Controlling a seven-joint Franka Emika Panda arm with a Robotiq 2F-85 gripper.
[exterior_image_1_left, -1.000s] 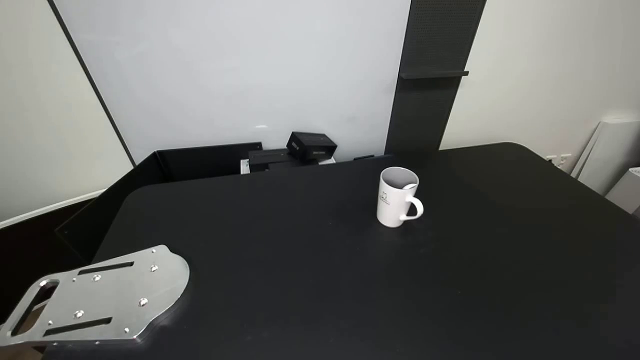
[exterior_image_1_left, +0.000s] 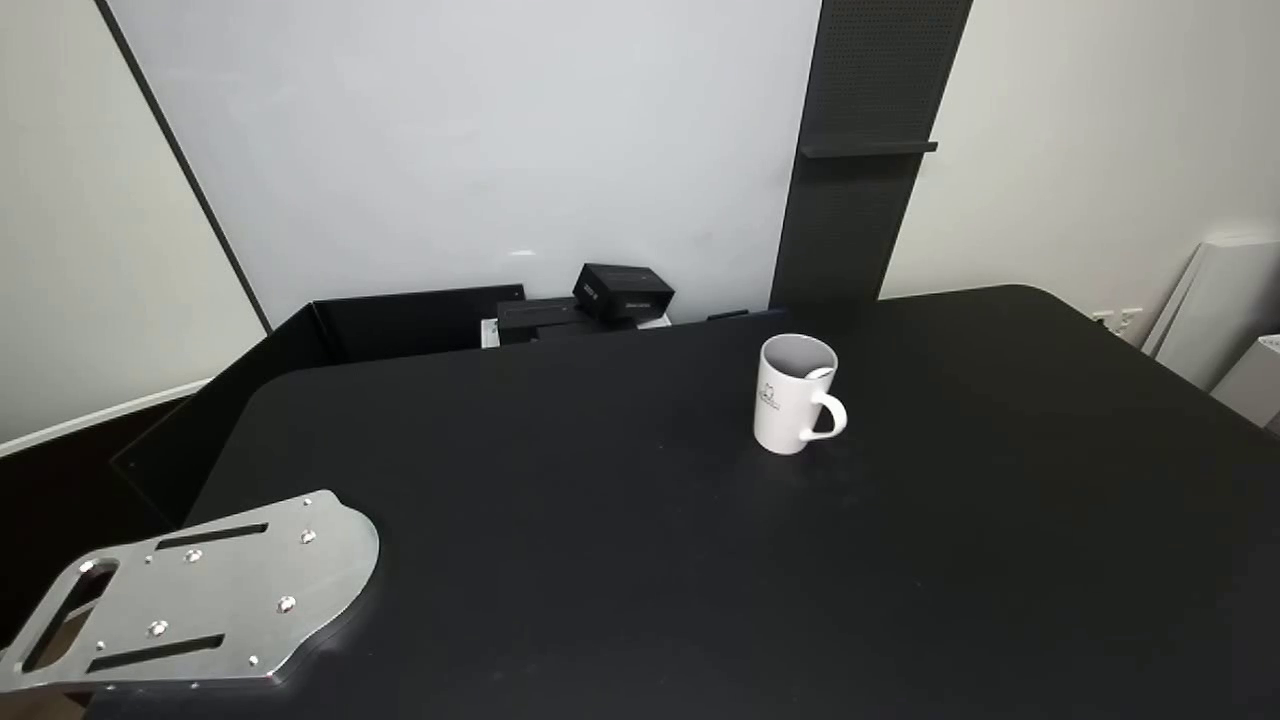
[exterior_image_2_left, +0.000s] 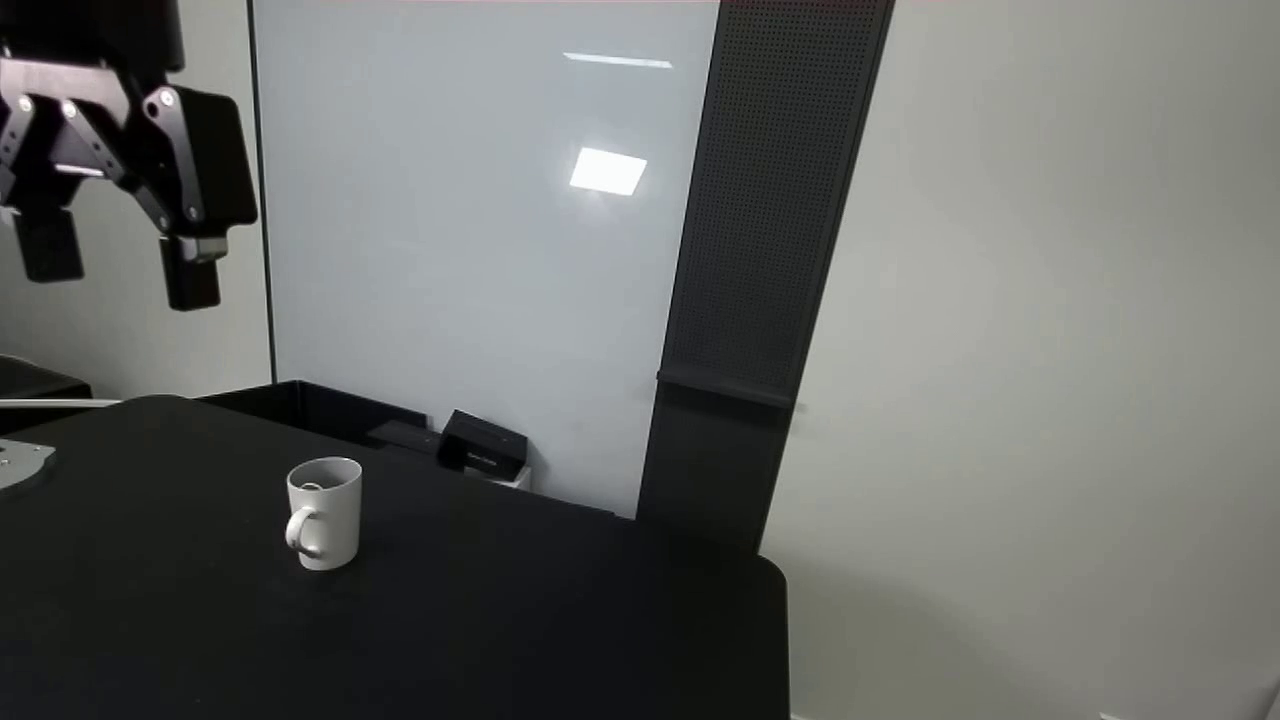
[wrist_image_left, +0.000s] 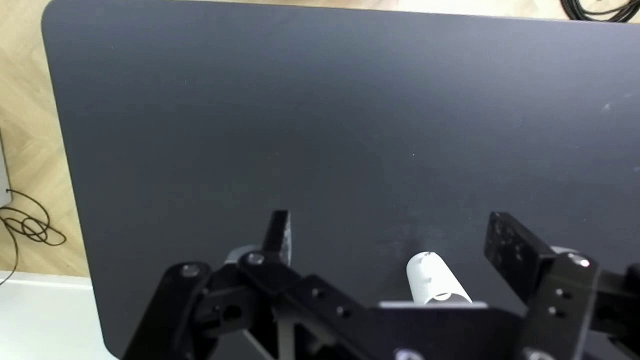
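A white mug (exterior_image_1_left: 783, 402) stands upright on the black table, its handle toward the right in exterior view 1. Something white, perhaps a spoon, shows inside its rim. In exterior view 2 the same mug (exterior_image_2_left: 336, 518) is at the left, below and to the right of my gripper (exterior_image_2_left: 122, 274). That gripper hangs high above the table with its fingers wide apart and nothing between them. From the wrist view, the mug (wrist_image_left: 433, 279) appears at the bottom, partly hidden by the body of my gripper.
A silver metal plate (exterior_image_1_left: 240, 588) sits at the table's left edge. Black boxes (exterior_image_1_left: 624, 292) lie behind the back edge, by the whiteboard (exterior_image_1_left: 480, 144). Around the mug the black table (exterior_image_1_left: 540, 516) is bare.
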